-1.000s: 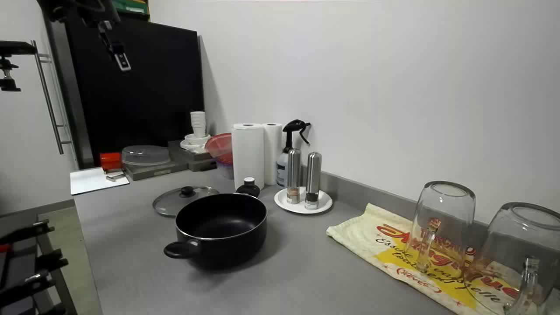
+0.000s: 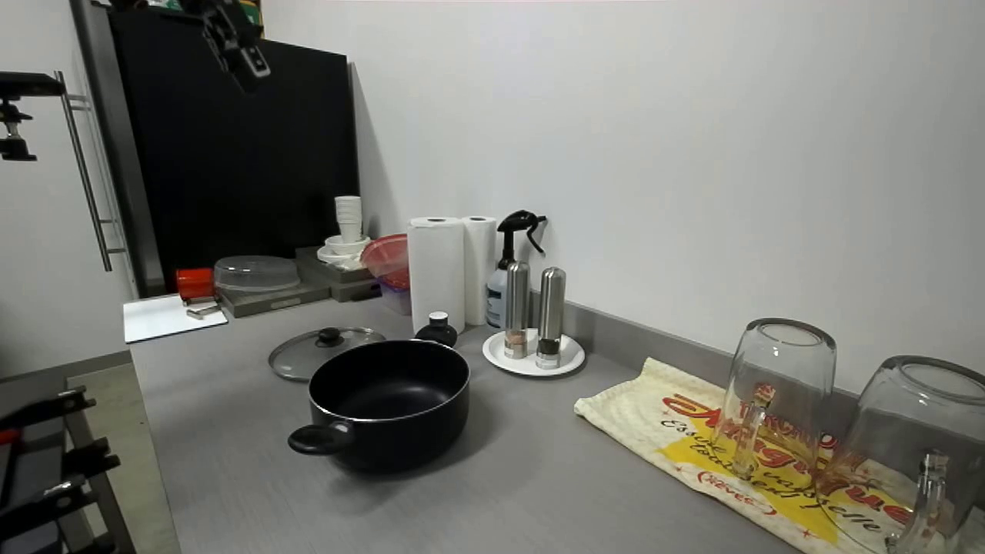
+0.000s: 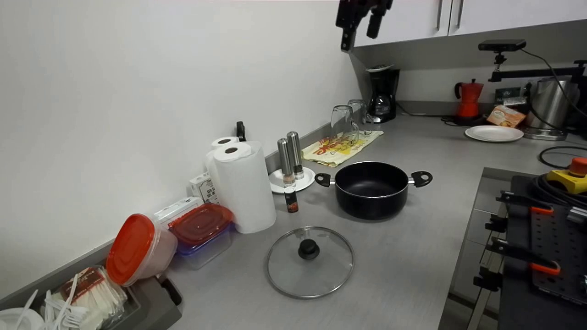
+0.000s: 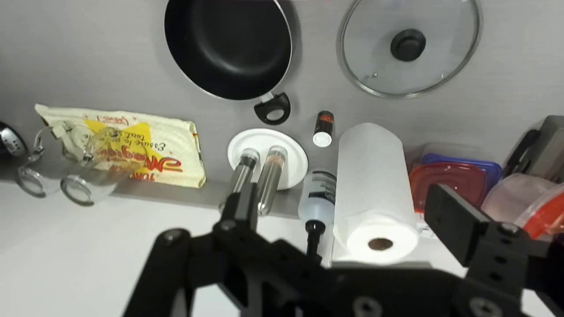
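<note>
High above the counter, my gripper (image 3: 360, 43) stands open with nothing between its fingers. In the wrist view its dark fingers (image 4: 453, 222) are spread wide, and the counter shows far beneath them. A black two-handled pot (image 2: 389, 406) sits uncovered on the counter, and its inside looks empty. Beside it a glass lid (image 3: 311, 275) with a black knob lies flat. A small spice jar (image 4: 324, 128) with a white cap stands between the pot and the paper towel roll (image 4: 376, 179). Two steel grinders (image 2: 533, 314) stand on a white plate (image 2: 568, 362).
Against the wall are a spray bottle (image 4: 318, 198) and red-lidded containers (image 3: 140, 247). Two upturned glass mugs (image 2: 776, 397) rest on a yellow printed cloth (image 2: 646, 406). A coffee maker (image 3: 382, 93) stands at the far end. Counter space in front of the pot is clear.
My gripper has moved up and to the right in exterior view 1. The things on the counter have not moved.
</note>
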